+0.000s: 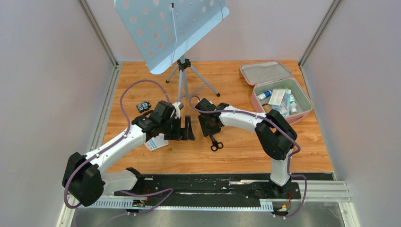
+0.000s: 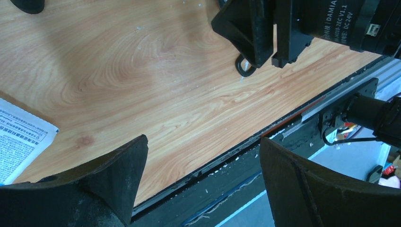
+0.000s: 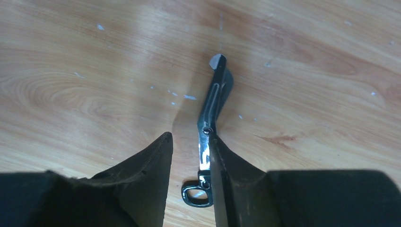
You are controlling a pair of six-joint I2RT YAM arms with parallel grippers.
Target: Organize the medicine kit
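Note:
Black-handled scissors [image 1: 215,144] lie flat on the wooden table, partly covered by the right arm in the top view. In the right wrist view the scissors [image 3: 206,125] run lengthwise below my right gripper, whose fingers stand open, the right finger overlapping part of the handle. My left gripper is open with nothing between its fingers, over bare wood near the table's middle. A white printed packet [image 1: 156,142] lies under the left arm; its corner [image 2: 23,135] shows in the left wrist view. The open pink medicine kit [image 1: 305,111] holds bottles and packs at the right.
A small black patterned item [image 1: 143,106] lies left of centre. A tripod [image 1: 183,80] with a large light-blue panel [image 1: 165,28] stands at the back. The two grippers are close together mid-table; the front right of the table is clear.

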